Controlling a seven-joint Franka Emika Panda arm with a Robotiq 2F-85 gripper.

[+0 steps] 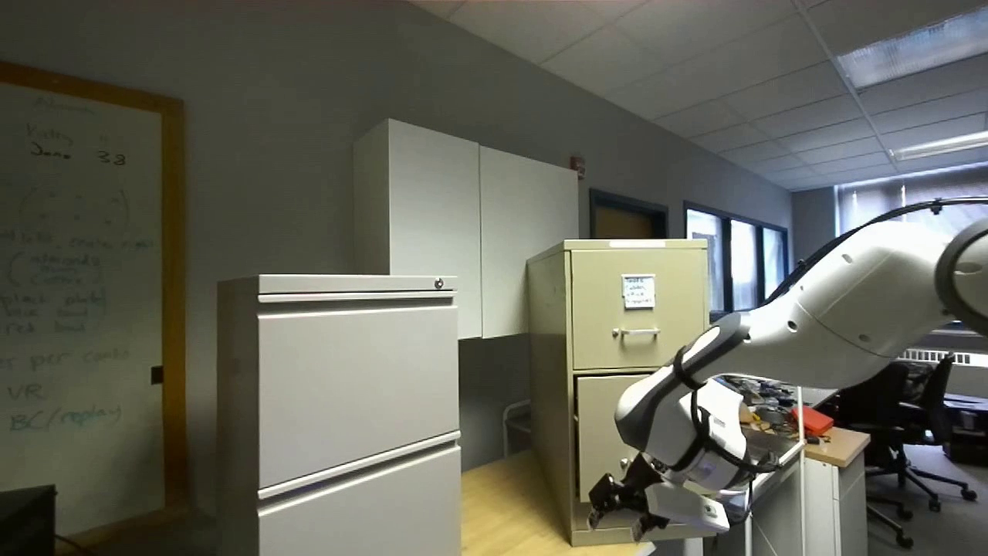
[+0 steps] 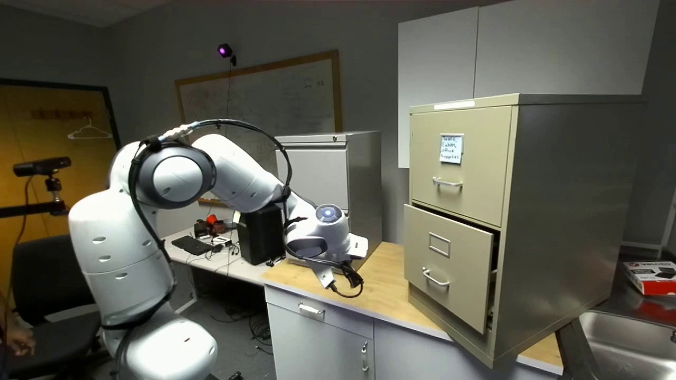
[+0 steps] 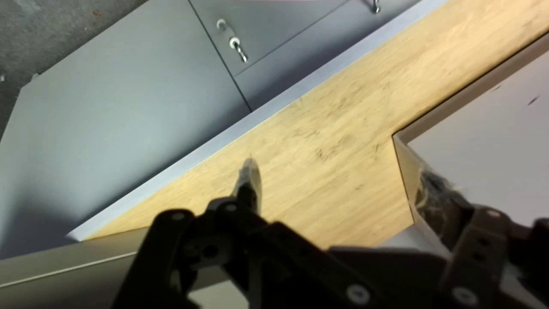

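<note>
The beige filing cabinet [image 2: 570,209] stands on a wooden counter [image 2: 380,266]. Its lower drawer [image 2: 453,253] is pulled part way out, while the upper drawer [image 2: 462,161] is closed. My gripper [image 1: 617,523] is low in front of the lower drawer, clear of its handle [image 2: 435,277]. In the wrist view, the two fingers [image 3: 249,177] are spread wide; only bare counter shows between the tips of the open gripper. Exterior view 2 largely hides the fingers behind the wrist.
A grey filing cabinet [image 1: 356,398] stands opposite on the same counter. Grey base cupboards [image 3: 128,92] lie below the counter's front edge. To the right are a sink [image 2: 627,342] and a red and white box [image 2: 653,277]. Counter between the cabinets is clear.
</note>
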